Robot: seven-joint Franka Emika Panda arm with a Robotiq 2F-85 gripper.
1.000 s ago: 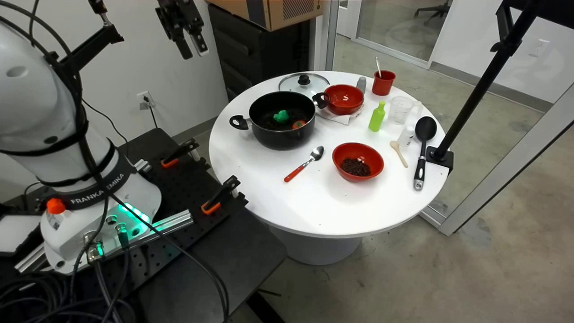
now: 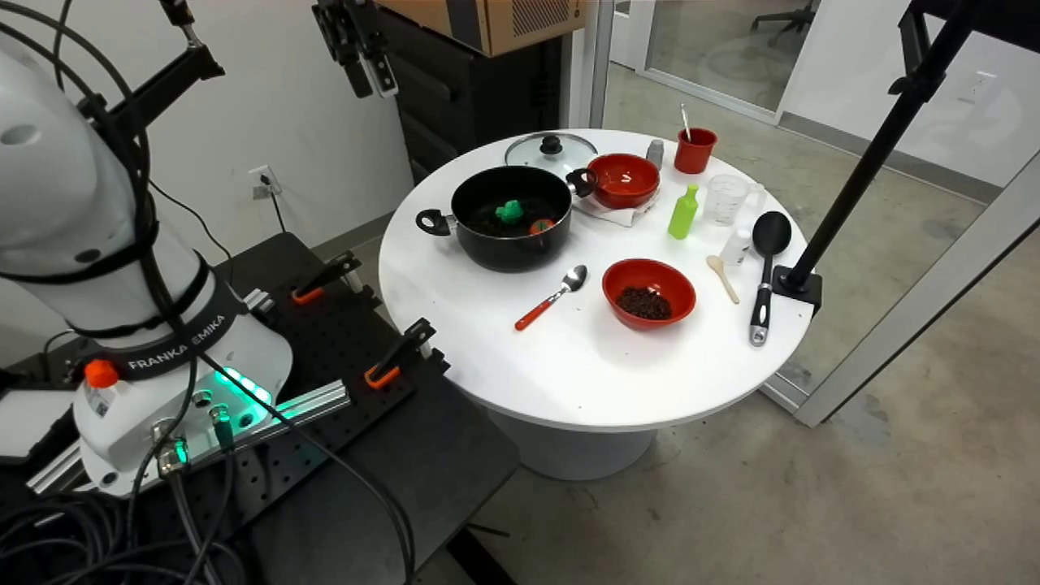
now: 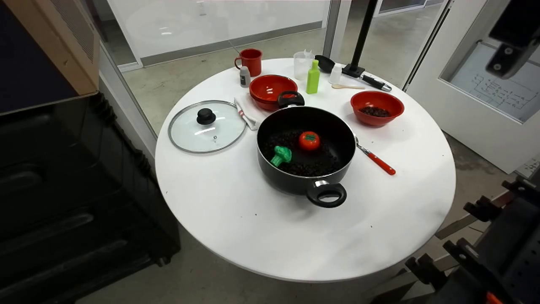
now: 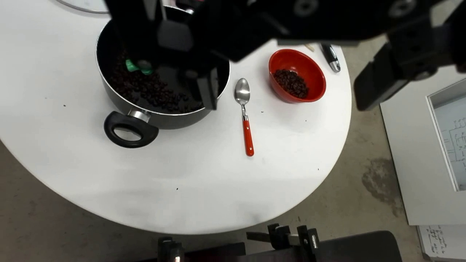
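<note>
High above the table's left side, my gripper (image 2: 376,88) is open and empty. Its fingers (image 4: 208,89) stand wide apart in the wrist view, well clear of everything on the table. A black two-handled pot (image 3: 291,185) holds dark beans, a green broccoli piece (image 3: 282,155) and a red tomato (image 3: 309,141). Beside the pot lies a spoon (image 4: 247,135) with a red handle. A red bowl (image 2: 650,276) with dark beans sits to the spoon's right in exterior view 1. The glass lid (image 3: 190,132) rests flat on the table, off the pot.
Behind the pot are stacked red bowls (image 3: 272,89) on a cloth, a grey shaker (image 3: 245,76) and a red mug (image 3: 251,61). A green bottle (image 2: 684,213), clear measuring cup (image 2: 723,199), wooden spoon (image 2: 723,278) and black ladle (image 2: 770,237) stand or lie right. The table's front is clear.
My gripper has shifted rightward and slightly upward in exterior view 1, still empty. The things on the table have stayed where they were.
</note>
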